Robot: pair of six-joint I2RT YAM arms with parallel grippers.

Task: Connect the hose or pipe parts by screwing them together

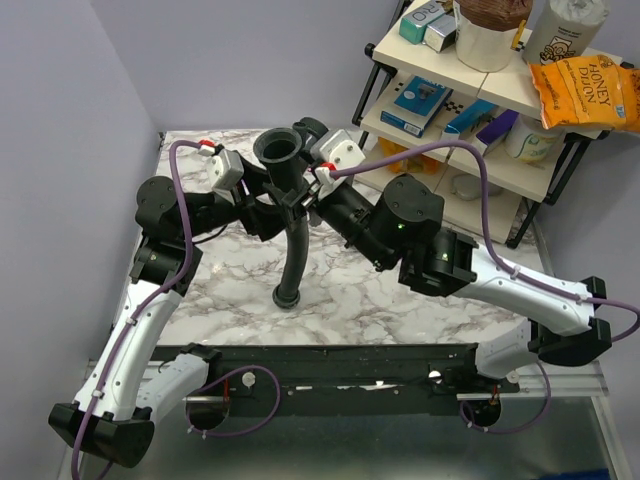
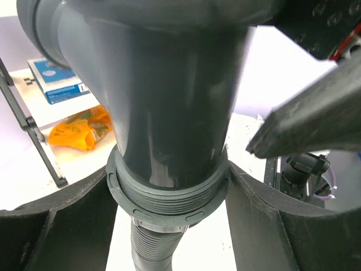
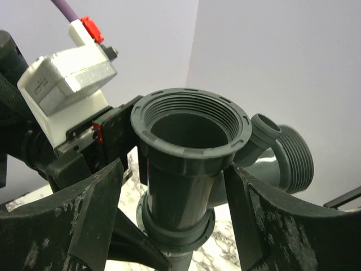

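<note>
A dark grey pipe fitting (image 1: pixel 277 150) with a flared, threaded top (image 3: pixel 192 149) and a side branch (image 3: pixel 290 158) stands between my grippers in the top view, a corrugated hose (image 1: pixel 294 265) hanging beneath it down to the marble counter. In the left wrist view my left gripper is around the collar where the hose (image 2: pixel 152 251) joins the fitting; whether its fingers press on it is unclear. My right gripper is open, its fingers either side of the fitting's upper part, close in front of the rim in the top view.
A shelf rack (image 1: pixel 480 80) with boxes, bags and rolls stands at the back right. The counter (image 1: pixel 210 300) is bare either side of the hose. Grey walls close in the left and back.
</note>
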